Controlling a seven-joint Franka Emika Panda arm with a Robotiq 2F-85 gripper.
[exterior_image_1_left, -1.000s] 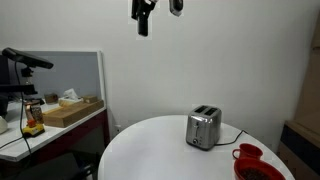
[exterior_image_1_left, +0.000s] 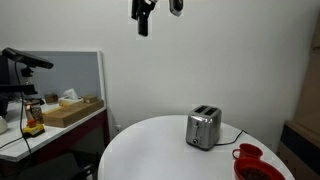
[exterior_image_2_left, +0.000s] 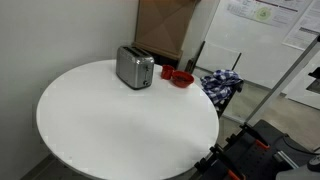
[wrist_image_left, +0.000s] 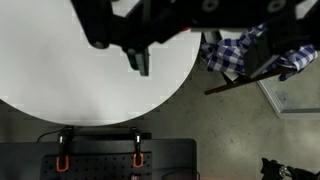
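Observation:
A silver two-slot toaster (exterior_image_1_left: 203, 128) stands upright on the round white table (exterior_image_1_left: 150, 150). To its right are a red mug (exterior_image_1_left: 248, 151) and a red bowl (exterior_image_1_left: 258, 169) with something dark inside. In exterior view 2 the toaster (exterior_image_2_left: 135, 66), mug (exterior_image_2_left: 168, 72) and bowl (exterior_image_2_left: 182, 78) sit towards the table's back edge. High above the table, at the top edge of exterior view 1, my gripper (exterior_image_1_left: 159, 22) hangs with its fingers apart. Nothing shows between them, and it is well clear of every object. The wrist view looks down on bare tabletop.
A black cord (exterior_image_1_left: 232, 137) trails from the toaster. Beyond the table, a blue checkered cloth (exterior_image_2_left: 221, 84) lies on a dark support. Wooden boxes and small items stand on a side shelf (exterior_image_1_left: 65, 118). Most of the tabletop is empty.

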